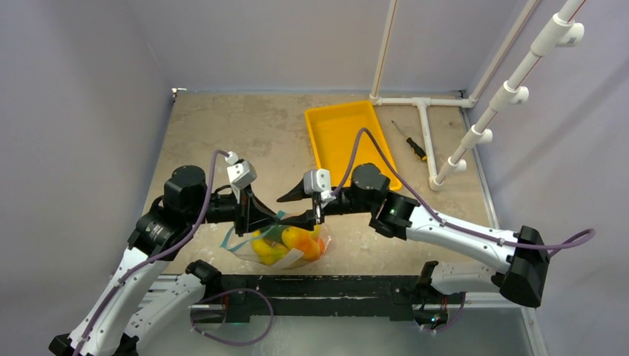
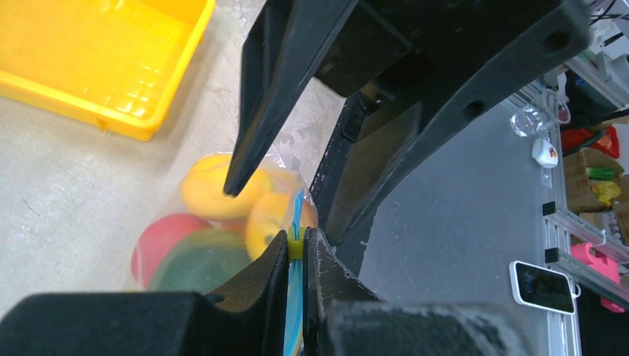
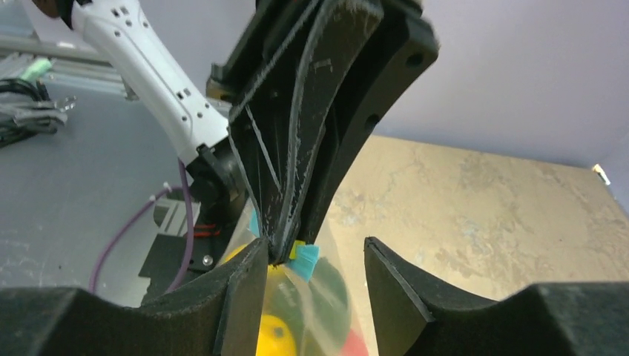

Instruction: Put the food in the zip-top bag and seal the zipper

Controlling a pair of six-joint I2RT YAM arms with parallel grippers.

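The clear zip top bag (image 1: pixel 297 252) lies at the front of the table with yellow, orange, green and red food (image 2: pixel 230 200) inside. My left gripper is shut on its blue zipper strip (image 2: pixel 295 300) at the yellow slider (image 2: pixel 297 246). Facing it from the right, my right gripper (image 1: pixel 282 211) stands open. Its fingers are spread near the left fingertips, and a short blue strip end (image 3: pixel 304 261) shows between them in the right wrist view. Whether they touch the bag, I cannot tell.
An empty yellow tray (image 1: pixel 345 137) stands behind the right arm. A screwdriver (image 1: pixel 415 147) and white pipes (image 1: pixel 426 141) are to its right. Bare table (image 1: pixel 237 133) lies at the back left.
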